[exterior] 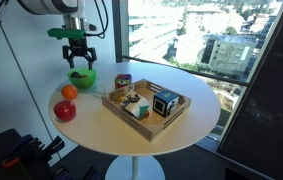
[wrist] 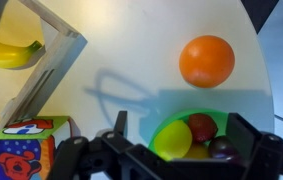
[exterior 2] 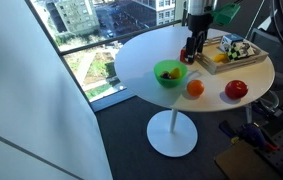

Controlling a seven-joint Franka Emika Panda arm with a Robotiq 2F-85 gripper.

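Note:
My gripper point(exterior: 79, 66) is open above the green bowl point(exterior: 90, 82), pointing down. In the wrist view its two fingers point(wrist: 120, 124) stand wide apart at the lower edge, with part of the green bowl point(wrist: 164, 128) below. Inside the bowl show a yellow-green fruit point(wrist: 173, 140), a red one point(wrist: 202, 127) and a darker one, partly covered by the gripper. Outside the bowl lie an orange point(wrist: 206, 62) and a large red fruit point(exterior: 65, 110), both on the white table. Nothing shows between my fingers.
A wooden tray point(exterior: 153, 133) holding several items, among them a dark box point(exterior: 165, 102), stands mid-table. A banana point(wrist: 6, 53) lies in it. Between tray and bowl sits a small colourful box point(wrist: 31, 148). The table's right side point(exterior: 209, 105) is clear.

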